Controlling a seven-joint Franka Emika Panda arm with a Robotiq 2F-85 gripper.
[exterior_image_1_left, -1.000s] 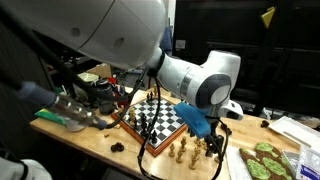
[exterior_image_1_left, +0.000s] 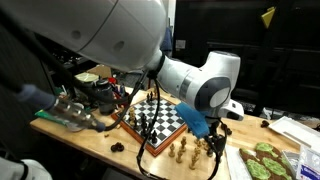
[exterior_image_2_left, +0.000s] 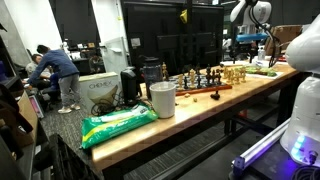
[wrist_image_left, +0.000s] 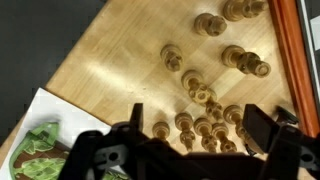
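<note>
My gripper is open in the wrist view, its two dark fingers wide apart at the lower middle. Several gold chess pieces (wrist_image_left: 207, 97) stand on the wooden table below, some clustered between and beyond the fingers. No piece is seen held. One gold piece (wrist_image_left: 171, 57) stands a little apart, and others are nearer the board edge (wrist_image_left: 292, 60) at the right. In exterior view 1 the gold pieces (exterior_image_1_left: 181, 154) stand in front of the chessboard (exterior_image_1_left: 158, 125), by the white wrist of my arm. The fingertips are mostly hidden there.
Right of the pieces lies a white tray or sheet with green and brown patches (exterior_image_1_left: 263, 163); its corner (wrist_image_left: 40, 148) shows in the wrist view. Dark pieces (exterior_image_1_left: 117, 147) lie at the table's front. A green bag (exterior_image_2_left: 118, 124) rests at the table's near end.
</note>
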